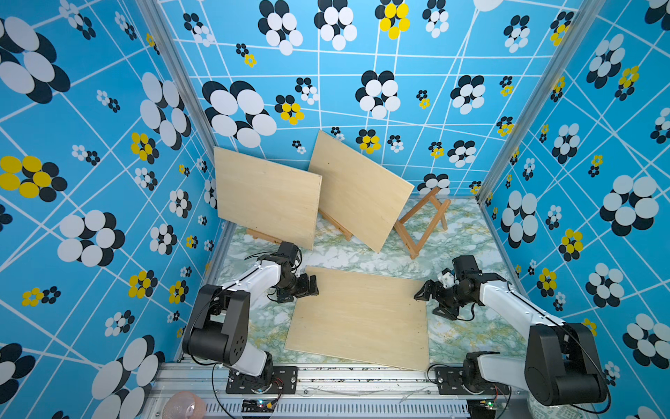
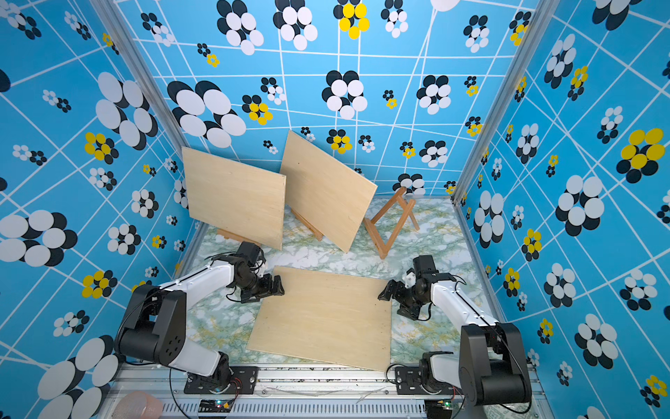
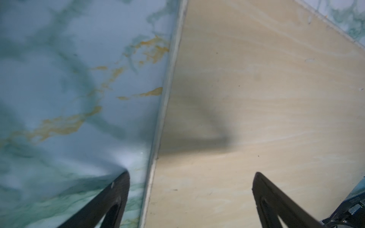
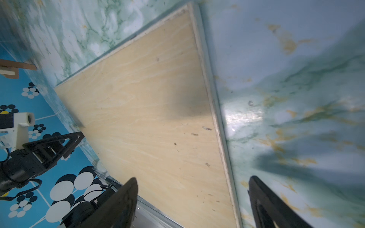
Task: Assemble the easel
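Note:
A plywood panel [image 1: 359, 321] lies flat on the marbled floor between my arms. My left gripper [image 1: 307, 285] is open above the panel's left edge [image 3: 163, 114], with nothing between its fingers. My right gripper [image 1: 427, 292] hangs over the right edge [image 4: 213, 106], its fingers apart and empty. At the back, a wooden easel frame [image 1: 417, 237] stands at the right, and two more panels, the left one [image 1: 267, 195] and the middle one [image 1: 359, 188], stand tilted, with wooden bars visible beneath them.
Patterned blue walls [image 2: 377, 56] enclose the back and sides. A metal rail [image 1: 335, 373] runs along the front. Narrow strips of floor are free beside the flat panel and between it and the standing pieces.

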